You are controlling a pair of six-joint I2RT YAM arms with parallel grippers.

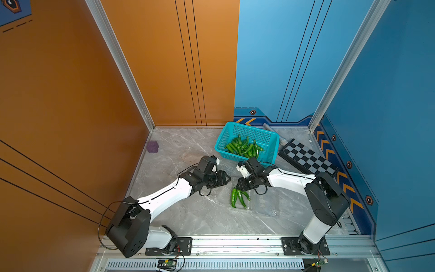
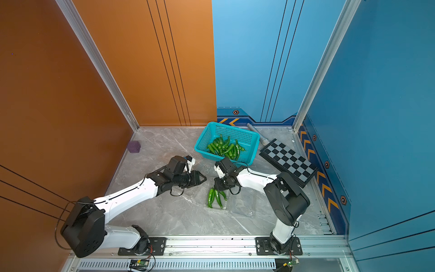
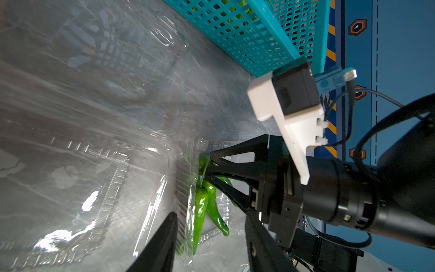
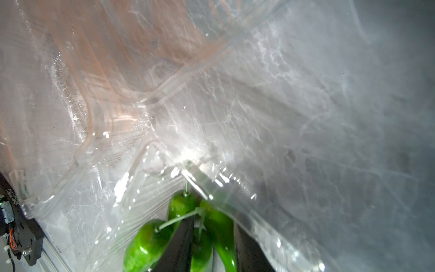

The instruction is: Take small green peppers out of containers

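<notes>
Several long green peppers [image 1: 234, 197] lie in a clear plastic container [image 2: 206, 204] at the front middle of the table. My right gripper is down over their stem ends, fingers apart among the peppers; whether it grips one is unclear. My left gripper hangs just to the left and above, fingers apart, nothing between them; the peppers show below it in the left wrist view. A teal basket [image 1: 267, 140] behind holds more green peppers.
Empty clear containers [image 1: 267, 204] stand beside the filled one. A checkerboard [image 1: 305, 156] and a grey roll lie at the back right, a purple cube [image 1: 152, 146] at the back left. The left and front-left table is mostly clear.
</notes>
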